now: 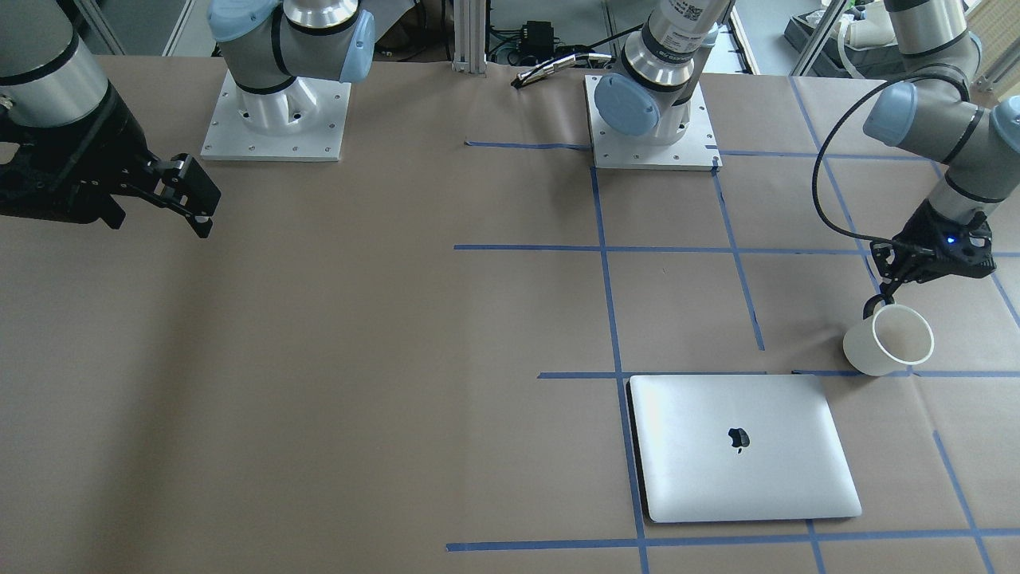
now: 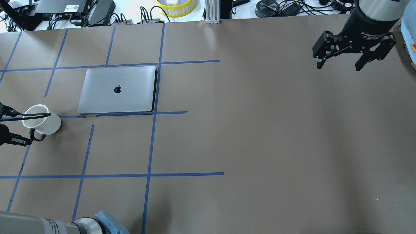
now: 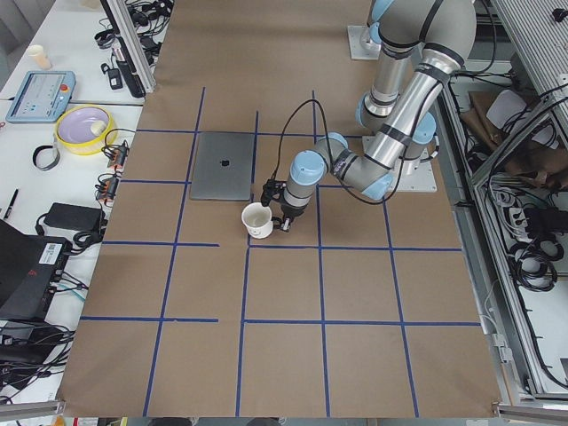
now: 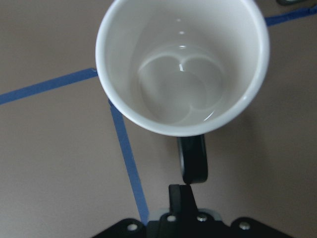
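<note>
A white mug (image 1: 886, 344) with a black handle (image 4: 193, 158) stands on the taped table beside a closed silver laptop (image 1: 746, 450). It also shows in the top view (image 2: 48, 123) and the left view (image 3: 256, 222). My gripper (image 1: 884, 292) is low at the mug's handle side, its black body partly behind the mug in the front view. In the wrist view, dark gripper parts lie just below the handle, near or touching it; whether the fingers are open or shut on it is unclear.
Other arms stand around the table, one with a black gripper (image 2: 339, 62) high at the opposite side. The wide middle of the table (image 2: 253, 124) is bare. The laptop lies close to the mug.
</note>
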